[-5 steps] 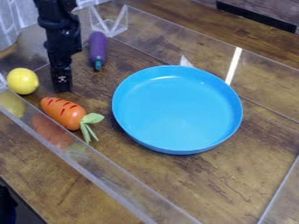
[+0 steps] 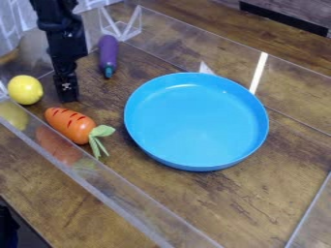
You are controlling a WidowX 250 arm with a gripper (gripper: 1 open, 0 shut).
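The black gripper hangs at the upper left, open, its fingers low over the wood between a yellow lemon and a purple eggplant-like toy. Whether anything small lies between the dark fingers is hard to tell. A toy carrot with a green top lies below the gripper, toward the near left. A large blue plate sits right of the carrot in the middle.
Clear plastic walls border the wooden surface, one running diagonally along the near left. The wood to the right of and below the plate is bare.
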